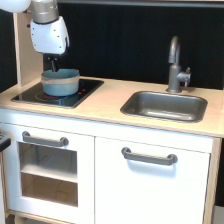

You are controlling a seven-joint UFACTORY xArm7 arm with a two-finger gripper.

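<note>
A blue-grey pot (61, 87) stands upright on the black stove top (89, 88) at the left of the play kitchen's counter. The white arm reaches down from the upper left, and its dark gripper (53, 67) is at the pot's back left rim. The fingers are small and dark against the backdrop, so whether they are open or shut, or touch the rim, does not show. What lies inside the pot is hidden.
To the right are a metal sink (165, 94) and a dark faucet (175, 65). Bare wooden counter (108, 107) separates the stove from the sink. Below are a windowed oven door (48, 170) and a white cabinet door (150, 190) with grey handles.
</note>
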